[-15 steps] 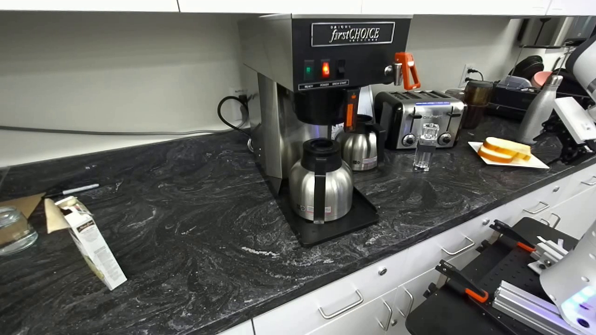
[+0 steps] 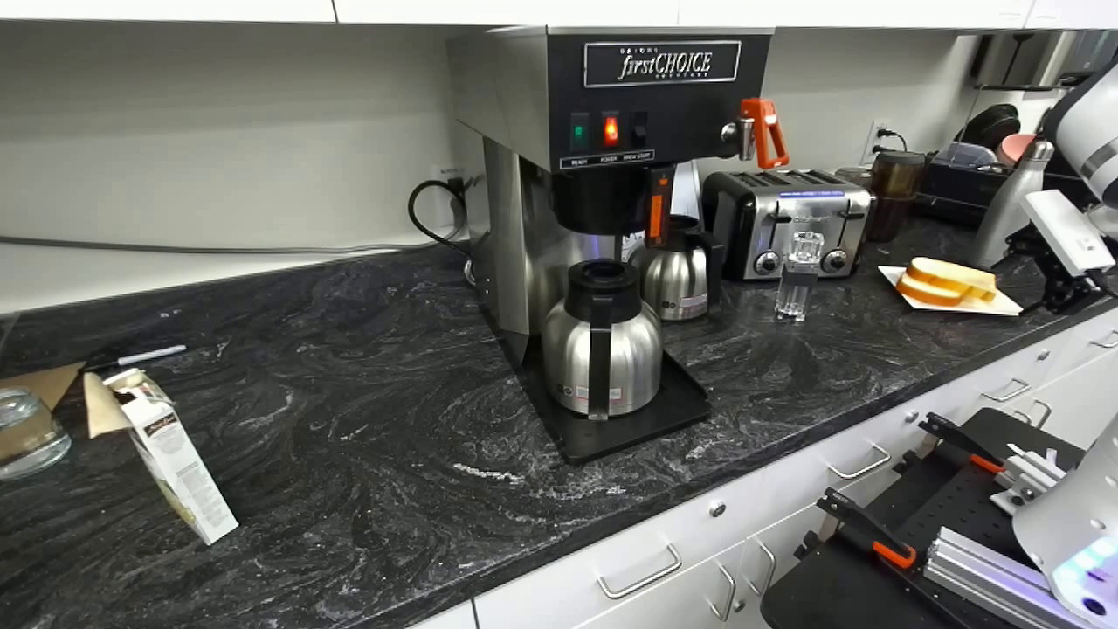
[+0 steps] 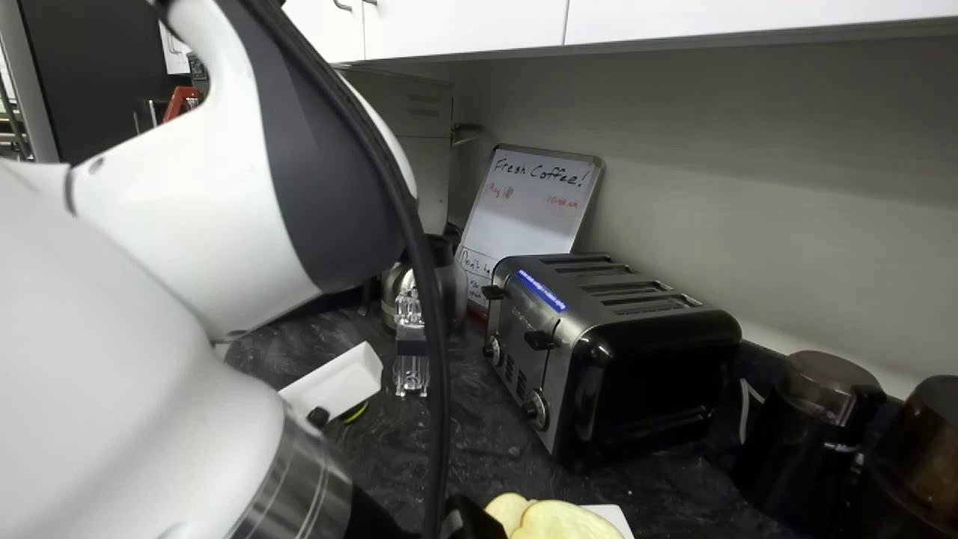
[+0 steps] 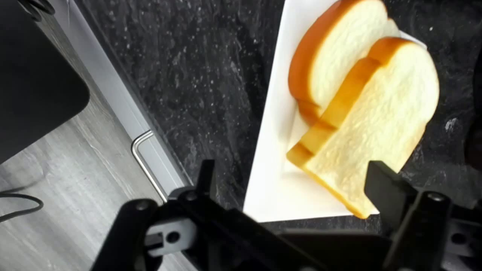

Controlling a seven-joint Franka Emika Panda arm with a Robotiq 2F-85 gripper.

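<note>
Slices of white bread (image 4: 375, 117) with brown crust lean over one another on a white square plate (image 4: 266, 189) in the wrist view. My gripper is open above the plate's near end, its fingers wide apart with nothing held. The right finger (image 4: 388, 192) overlaps the lower edge of the front slice in this view; contact cannot be judged. At the far right of exterior view 1, the arm's end stands beside the plate (image 2: 1004, 307) and its bread (image 2: 948, 278). Exterior view 2 shows only part of the bread (image 3: 557, 521) at the bottom.
A four-slot toaster (image 2: 791, 220) stands behind a clear grinder (image 2: 799, 278). The coffee maker (image 2: 660, 105) holds a steel carafe (image 2: 634, 356). A steel bottle (image 2: 1014, 210) rises close behind the plate. Dark counter left of the coffee maker holds a carton, a glass jar and a pen.
In exterior view 1 the arm's end has shifted slightly left and nearer the plate. The bread and the other items on the counter look unmoved.
</note>
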